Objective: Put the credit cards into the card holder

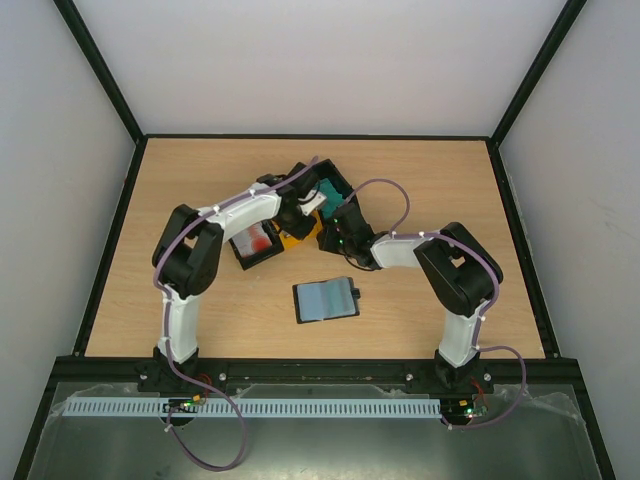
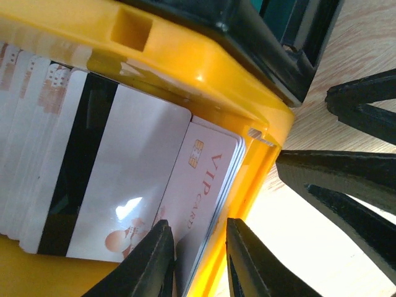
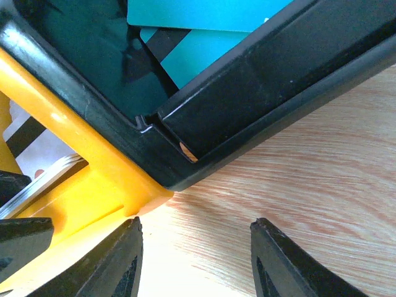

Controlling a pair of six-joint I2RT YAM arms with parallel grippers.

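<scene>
White bank cards [image 2: 136,167] lie overlapping in a yellow tray [image 2: 68,25]. The VIP card [image 2: 201,170] tops a small stack at the tray's end. My left gripper is partly open at that stack, its fingers on either side of the cards' edge; whether they touch is unclear. In the right wrist view, the same card edge [image 3: 43,184] shows between the left fingers. My right gripper stands open over bare wood beside the trays, nothing between its fingers. The flat grey-blue card holder [image 1: 326,299] with dark edges lies at the table's front middle.
A black tray [image 3: 247,105] holding teal cards [image 3: 204,12] adjoins the yellow one. On its other side is another black tray [image 1: 262,256] with red-and-white cards [image 1: 250,240]. Both grippers are close together. Table [image 1: 430,320] is clear around the holder.
</scene>
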